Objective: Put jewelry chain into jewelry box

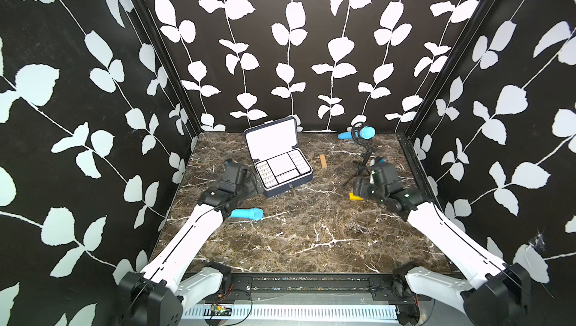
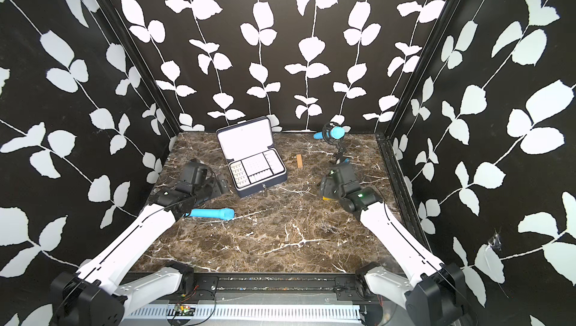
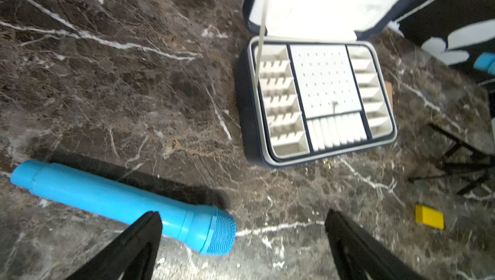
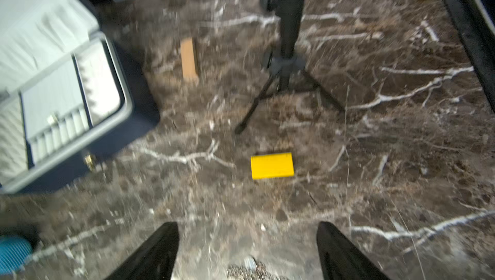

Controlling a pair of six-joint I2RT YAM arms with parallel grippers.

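Note:
The silver chain (image 4: 252, 270) lies bunched on the marble table, cut off by the bottom edge of the right wrist view; from above it is a small faint heap (image 2: 328, 228). The jewelry box (image 1: 289, 189), dark blue with a white compartmented inside, stands with its lid up at the back left. My right gripper is in the air over the right side, its fingers apart and nothing between them. Left of the box, my left gripper hangs open and empty, facing the table between the box and a blue microphone (image 3: 129, 197).
A yellow block (image 4: 272, 166) and the black tripod (image 4: 286, 66) stand beyond the right gripper. Another blue microphone (image 1: 367, 132) sits at the tripod's top. A wooden block (image 4: 188, 59) lies right of the box. The front middle of the table is clear.

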